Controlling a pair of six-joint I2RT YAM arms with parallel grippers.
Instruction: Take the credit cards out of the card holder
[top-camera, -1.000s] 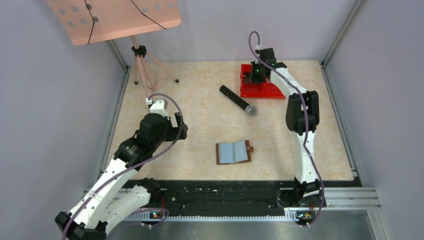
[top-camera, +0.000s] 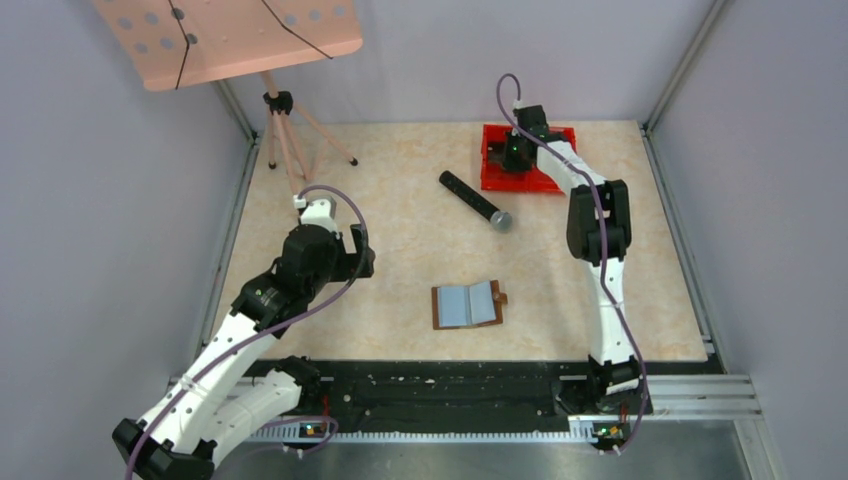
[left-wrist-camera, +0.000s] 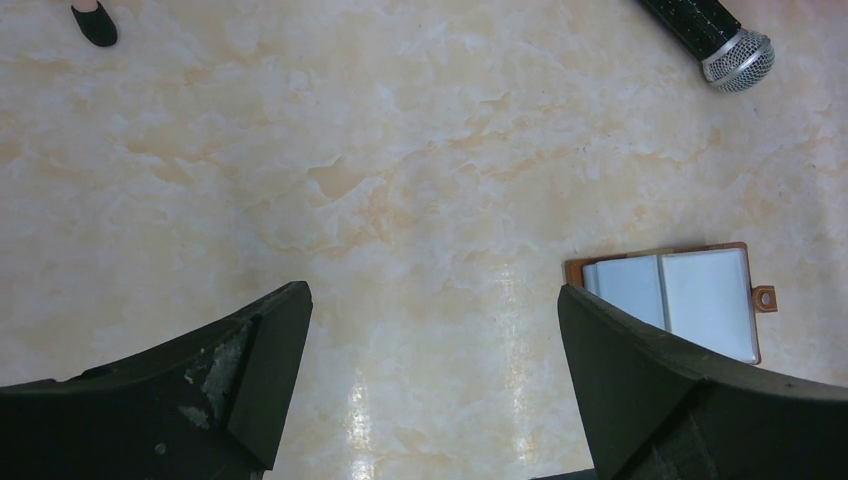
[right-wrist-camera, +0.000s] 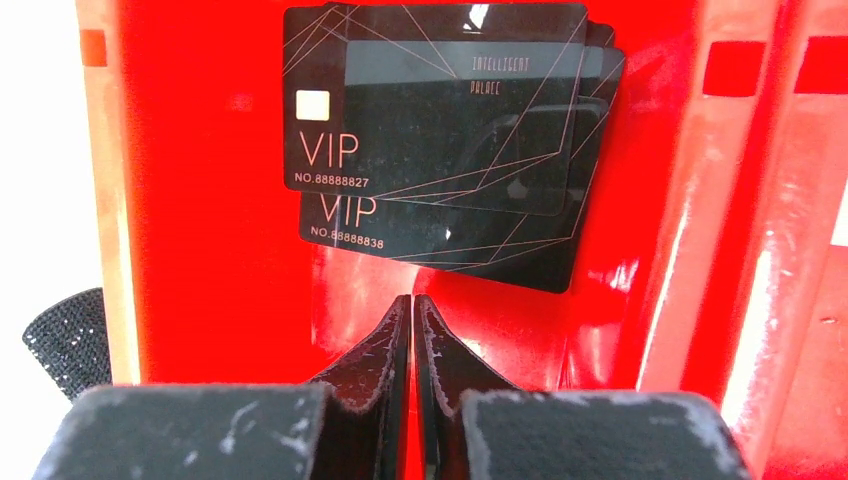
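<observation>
Several black VIP cards lie stacked and slightly fanned inside the red tray, in the right wrist view. My right gripper is over that tray, its fingertips together just short of the lower card's edge in that view, with nothing showing between them. Whether they touch the tray cannot be told. On the table's front middle lies the opened brown card holder, with pale blue sleeves. To its left, above bare table, my left gripper stands open and empty.
A black microphone with a silver head lies left of and in front of the red tray. A pink stand on a tripod occupies the back left. Much of the middle table is clear.
My right gripper has come forward slightly over the red tray, toward the table's front, and its arm has shifted a little left. The left arm, card holder and microphone stay in place.
</observation>
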